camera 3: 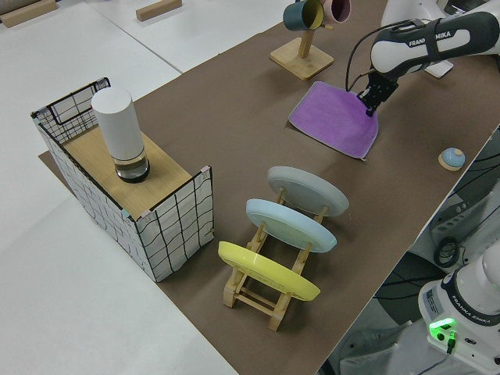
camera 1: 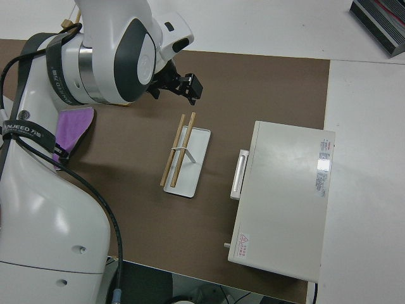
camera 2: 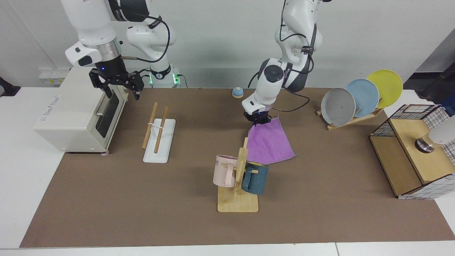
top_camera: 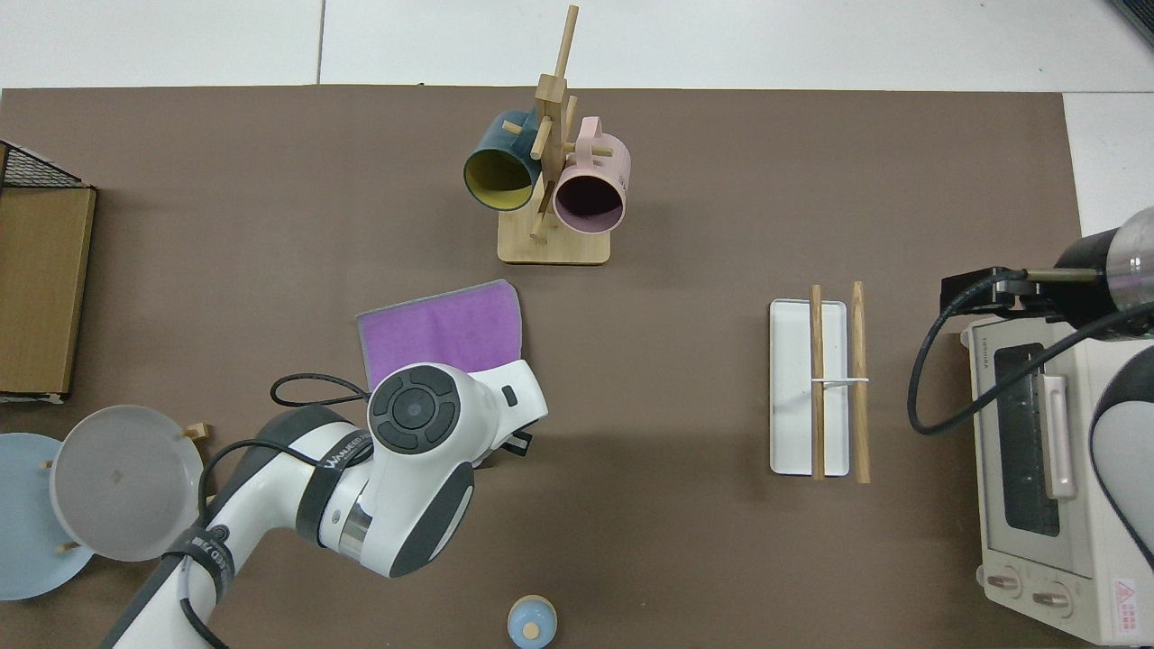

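A purple cloth (top_camera: 438,330) lies flat in the middle of the mat. One arm's black gripper (camera 2: 257,119) is low on the cloth's far edge in the left view, touching or just over it; its fingers are too small to judge, and the top view hides them under the arm's head. The other arm's gripper (camera 2: 121,87) hangs raised above the white oven (camera 2: 68,117); its fingers are hard to judge.
A mug tree (top_camera: 552,243) holds blue and pink mugs. A white tray (top_camera: 790,389) carries two wooden sticks. A plate rack with plates (top_camera: 126,476), a wire-sided shelf (top_camera: 38,287) and a small blue round object (top_camera: 531,623) stand around.
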